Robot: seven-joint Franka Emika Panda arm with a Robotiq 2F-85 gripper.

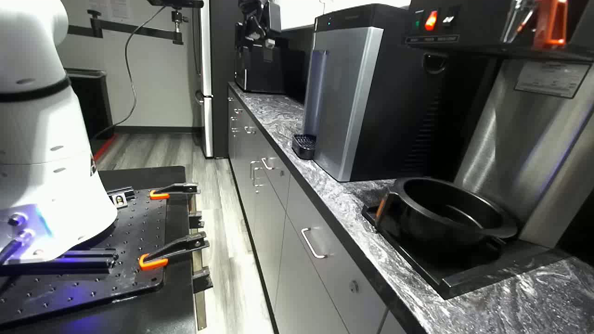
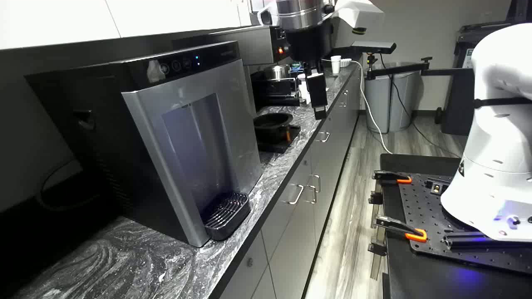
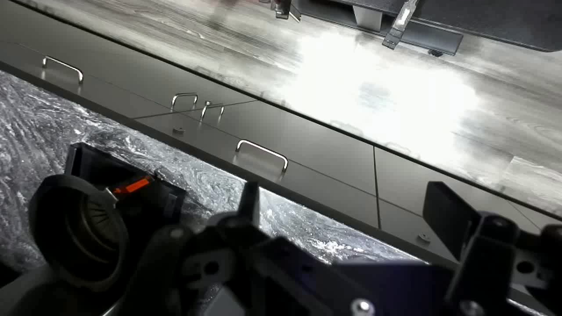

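Observation:
My gripper is open in the wrist view, its two dark fingers wide apart with nothing between them. In the second exterior view the gripper [image 2: 318, 102] hangs above the counter's front edge, fingers pointing down. A round black brew basket [image 1: 454, 214] with an orange-marked handle sits on a low black tray [image 1: 479, 286]. The wrist view has this basket [image 3: 79, 231] at lower left, well to the side of my fingers and partly covered by gripper parts. At the top of the first exterior view, the gripper [image 1: 260, 36] appears small and dark.
A tall grey and black water dispenser [image 2: 144, 124] with a drip tray [image 2: 227, 211] stands on the marbled counter [image 2: 144, 264]. The coffee machine [image 1: 501, 28] overhangs the basket. Metal drawer handles [image 3: 263, 152] project from the cabinets. Clear floor [image 2: 344, 199] separates counter and robot table.

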